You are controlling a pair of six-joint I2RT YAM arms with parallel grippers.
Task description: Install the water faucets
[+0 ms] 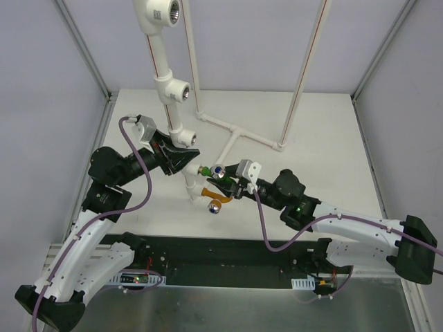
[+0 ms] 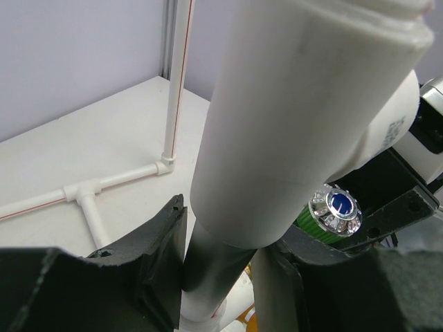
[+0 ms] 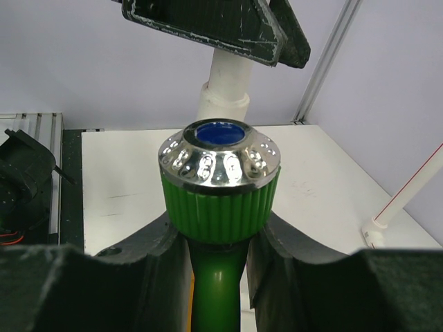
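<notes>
A green faucet [image 3: 220, 207] with a chrome, blue-centred knob fills the middle of the right wrist view. My right gripper [image 1: 221, 182] is shut on its green body, one finger on each side. In the top view the faucet's green tip [image 1: 204, 171] points left at a white pipe socket [image 1: 194, 168]; whether it is inside cannot be made out. My left gripper [image 1: 185, 161] is shut on the upright white pipe [image 2: 277, 131], just above that socket. An orange faucet [image 1: 213, 196] with a chrome knob sits on the pipe lower down.
Open threaded sockets [image 1: 181, 91] face outward higher on the same pipe. Thinner white pipes [image 1: 239, 130] run across the white board [image 1: 318, 159] behind. Both grippers are close together at the pipe; the board's right side is clear.
</notes>
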